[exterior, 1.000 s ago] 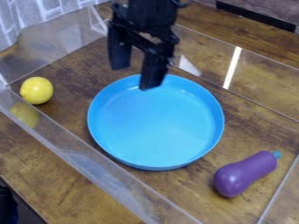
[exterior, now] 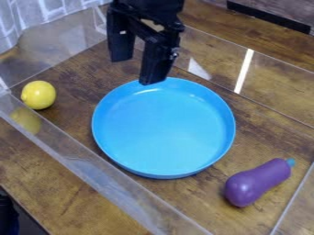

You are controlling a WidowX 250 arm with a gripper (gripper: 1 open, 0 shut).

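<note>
The black gripper (exterior: 138,57) hangs over the top edge of a blue round plate (exterior: 163,130), its two fingers spread apart with nothing seen between them. A yellow ball or lemon (exterior: 39,95) sits at the left, apart from the plate. A purple eggplant (exterior: 258,183) lies at the lower right, also apart from the plate. The plate is empty.
A clear transparent wall (exterior: 55,151) runs along the left and front. The wooden floor (exterior: 68,64) is bare at the upper left and to the right of the plate.
The gripper has shifted a little and appears sharper now. The plate, yellow ball and eggplant have not moved.
</note>
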